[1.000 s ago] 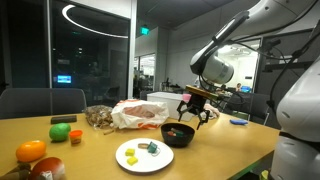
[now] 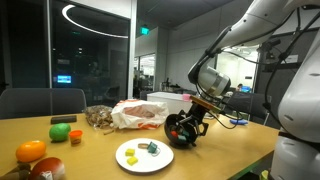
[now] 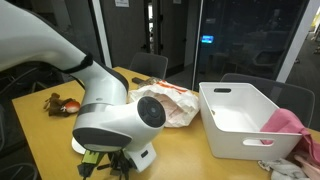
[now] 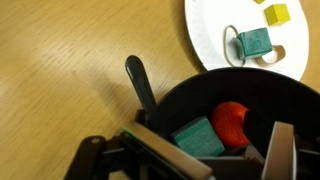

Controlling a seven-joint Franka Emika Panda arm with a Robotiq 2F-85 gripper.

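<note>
My gripper point(image 2: 194, 130) reaches down into the black pot point(image 2: 178, 143) on the table. In the wrist view, its two fingers stand apart over the pot's inside, one finger point(image 4: 282, 148) on the right and the other at lower left. A teal block point(image 4: 199, 138) and a red strawberry point(image 4: 231, 123) lie in the pot, just beyond the fingertips. I see nothing gripped, though the lowest part of the gap is dark. A black handle point(image 4: 139, 80) sticks out from the pot's side. In exterior view 2 my arm hides the pot.
Close by the pot is a white plate point(image 4: 207, 25) with a teal block point(image 4: 254, 43) and yellow cubes point(image 4: 277, 14). Fruit, including an orange point(image 2: 31, 151), stands at the left. A white bin point(image 3: 235, 120) and crumpled white bag point(image 3: 172, 103) lie behind. Bare table lies right of the pot.
My gripper has come down from above the pot into it, and the pot looks more tilted or partly covered by the gripper now. The plate has stayed put.
</note>
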